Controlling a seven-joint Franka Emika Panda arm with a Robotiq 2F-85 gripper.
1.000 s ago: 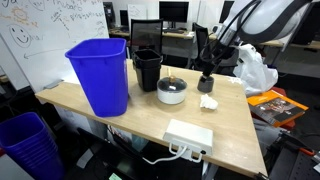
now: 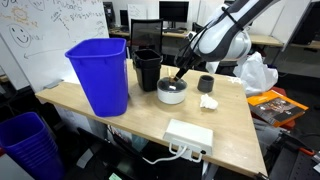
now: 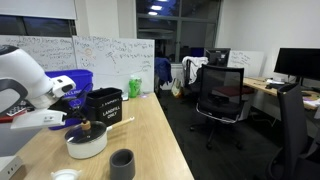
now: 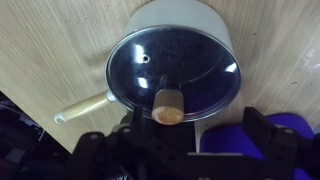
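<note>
A white pot (image 2: 172, 96) with a wooden side handle (image 4: 82, 107) stands on the table under a dark glass lid (image 4: 195, 65). At the lid's middle rises a wooden knob (image 4: 168, 107). My gripper is open above the pot, its fingers spread wide at the lower edge of the wrist view. The knob shows slightly ahead of the gap between them. Nothing is held. In exterior view 2 the arm reaches over the lid from the left, close to the knob (image 3: 86, 127); whether they touch I cannot tell.
A tall blue bin (image 2: 97, 77) and a black bin (image 2: 148, 70) stand close behind and beside the pot. A dark mug (image 3: 122, 165) and a crumpled white item (image 2: 208, 102) lie nearby. A white power box (image 2: 186, 135) sits at the table's front edge.
From above the dark mug, my arm has moved left and come down over the pot lid. The pot, mug and bins have stayed in place.
</note>
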